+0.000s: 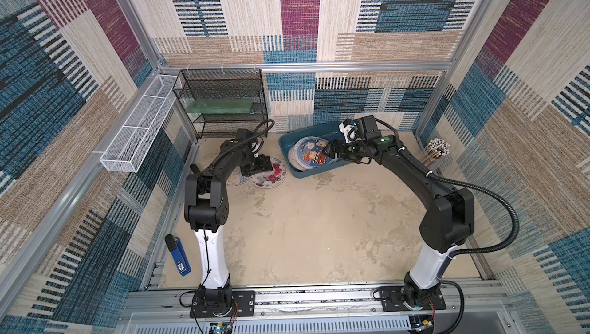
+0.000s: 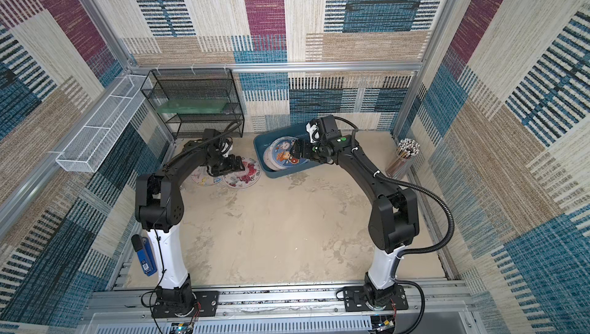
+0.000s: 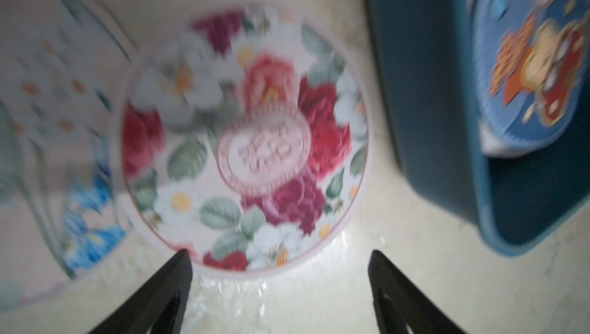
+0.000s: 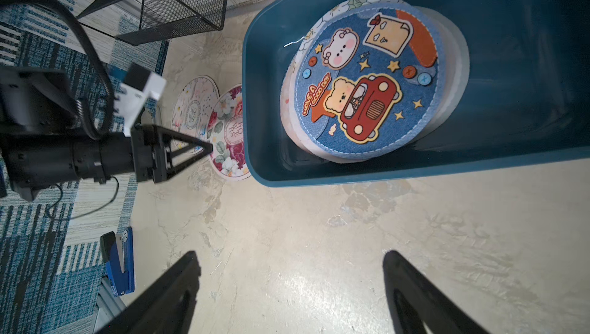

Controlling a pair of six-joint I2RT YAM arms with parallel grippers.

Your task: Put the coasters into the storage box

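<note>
A teal storage box (image 4: 522,159) holds a stack of round coasters, a blue cartoon bear-and-car one (image 4: 368,88) on top. A floral coaster (image 3: 190,223) lies on the table left of the box; a second, paler coaster (image 3: 55,198) lies beside it, farther left. My left gripper hangs above the floral coaster, open with nothing between its fingers. My right gripper is over the box's near side in the top views, fingers apart in its wrist view with nothing seen between them.
A black mesh rack (image 1: 221,76) stands at the back left, a white wire basket (image 1: 123,155) hangs on the left wall. A blue stapler (image 1: 179,257) lies front left, a bundle of white-tipped sticks (image 1: 437,147) back right. The table's middle is clear.
</note>
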